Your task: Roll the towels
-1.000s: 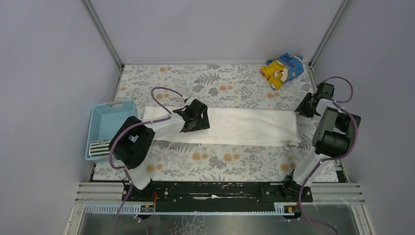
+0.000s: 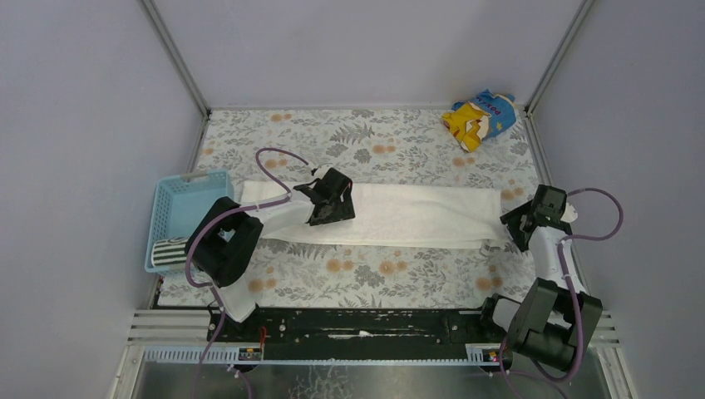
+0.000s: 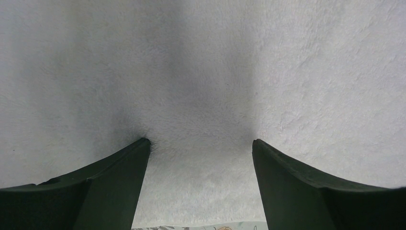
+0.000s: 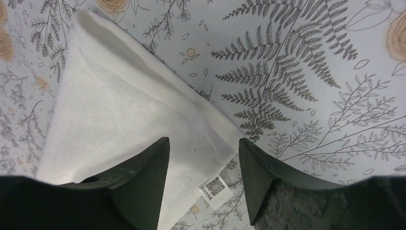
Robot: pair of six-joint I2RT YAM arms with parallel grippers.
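A long white towel lies flat across the table, folded lengthwise, its right end slightly uneven. My left gripper rests over the middle-left of the towel, fingers apart, with only flat cloth below and between them. At the towel's right end, my right gripper is open over the near corner. In the right wrist view the white cloth runs beneath the left finger, and a corner with a small printed tag shows between the fingers. Nothing is gripped there.
A light blue basket at the left holds a striped cloth. At the back right lies a blue and yellow bag. The patterned tabletop is free in front of and behind the towel.
My right gripper has come down along the towel's right end, from its far corner toward the near one. The left arm looks unmoved, and the towel lies almost the same.
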